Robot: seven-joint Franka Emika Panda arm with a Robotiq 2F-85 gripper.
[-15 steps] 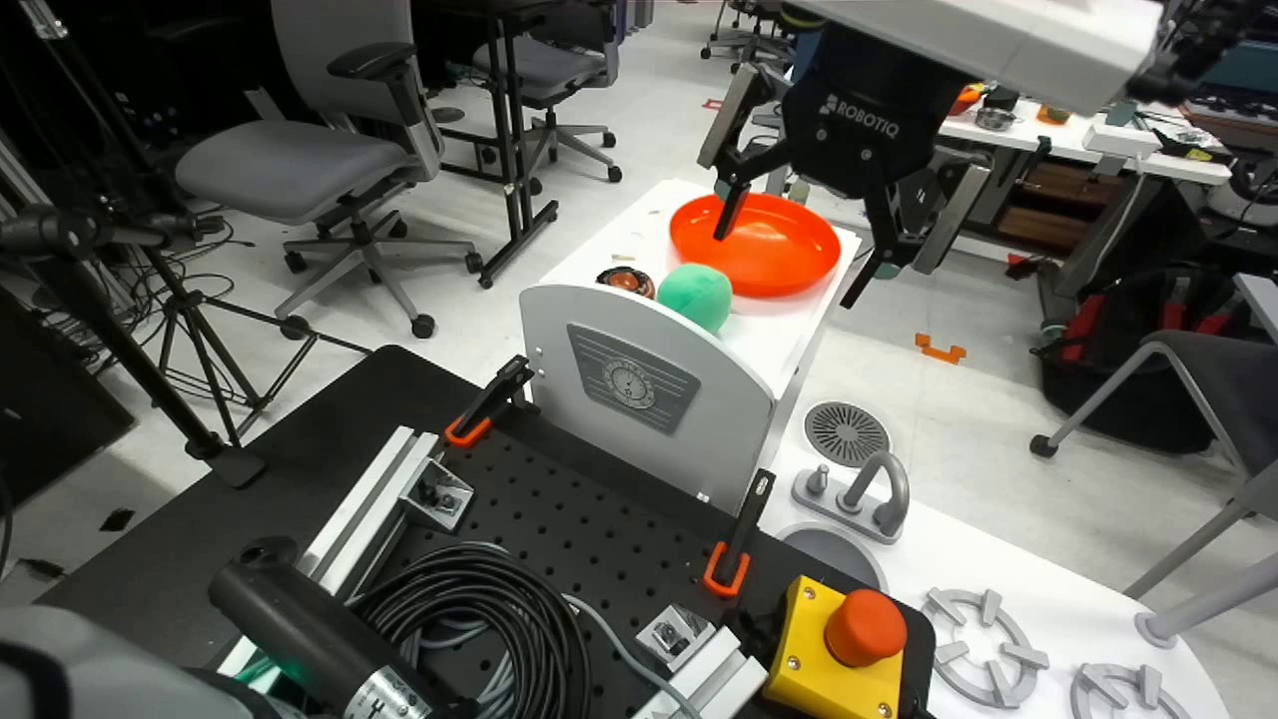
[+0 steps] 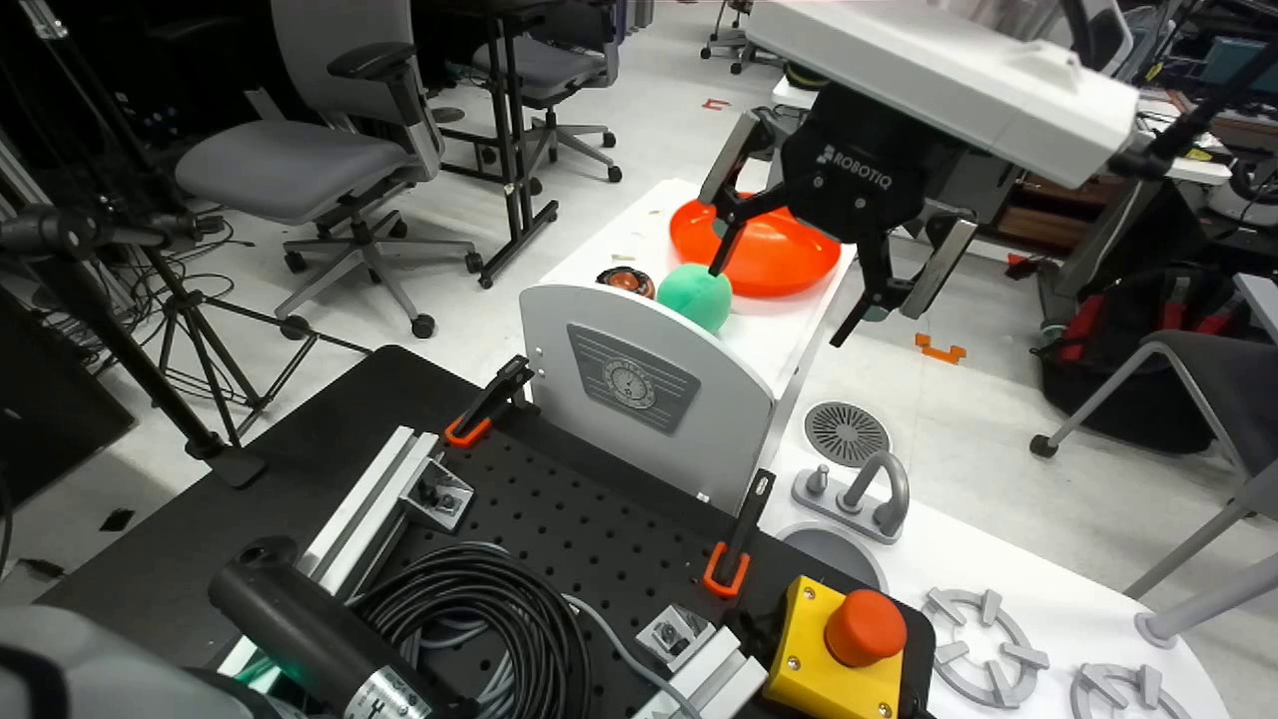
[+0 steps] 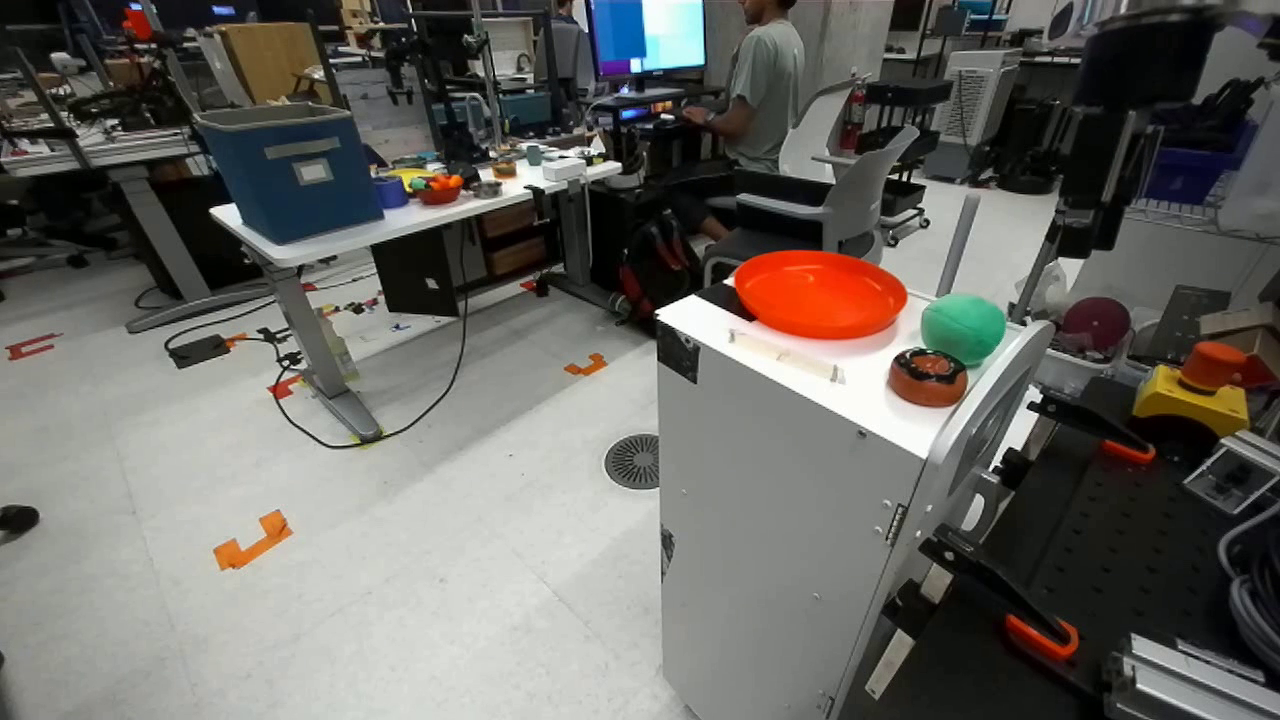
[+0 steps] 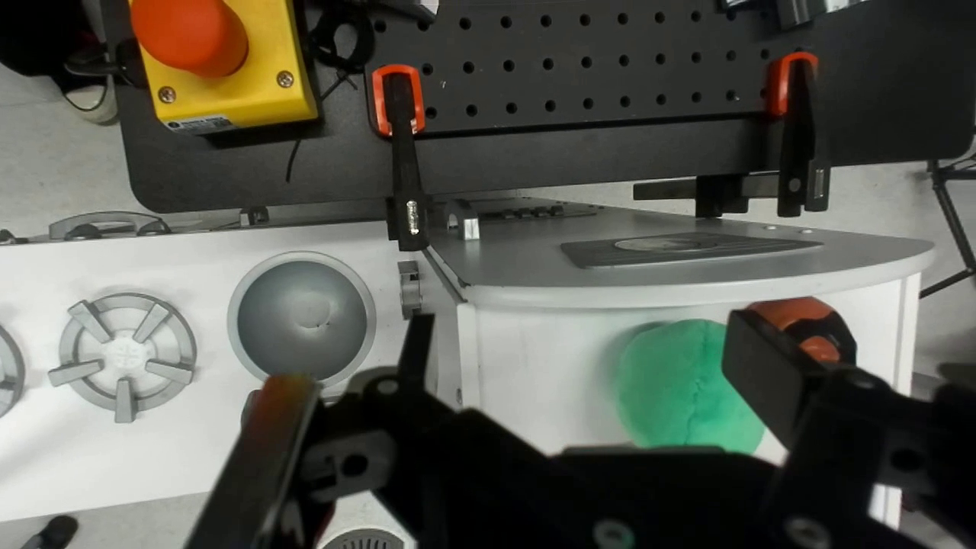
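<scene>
Above the white cabinet top my gripper (image 2: 779,306) stands open, its two fingers wide apart and nothing between them. A green round soft object (image 3: 963,329) rests on the cabinet top close to the grey curved panel. Beside it lies a brown-orange ring-shaped thing with black marks (image 3: 927,377). Farther along sits a shallow orange plate (image 3: 821,294), empty. In the wrist view the green object (image 4: 682,384) shows between the fingers but nearer the right one, which partly covers the brown-orange thing (image 4: 805,322). The plate is hidden there.
The grey curved panel (image 2: 623,389) rises along the cabinet's near edge. A toy faucet (image 2: 869,491), a sink bowl (image 4: 302,316) and burner grates stand on the adjoining white counter. Clamps, cables and a yellow box with a red button (image 2: 835,653) occupy the black table.
My gripper has come lower and slightly toward the camera in exterior view 1, staying open. The green object, the brown-orange thing and the plate have not moved.
</scene>
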